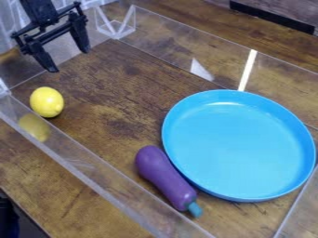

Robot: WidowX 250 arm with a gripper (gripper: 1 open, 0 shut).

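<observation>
The black gripper (65,52) is at the upper left, its fingers spread open with nothing between them, raised above the wooden surface. A yellow lemon-like object (47,102) lies below it near the left clear wall. A large blue plate (237,144) rests on the right. A purple toy eggplant (165,177) with a teal tip lies at the bottom, just left of the plate.
Clear plastic walls (106,177) border the wooden work area (118,121) along the lower left and the back. The middle, between the lemon and the plate, is bare wood.
</observation>
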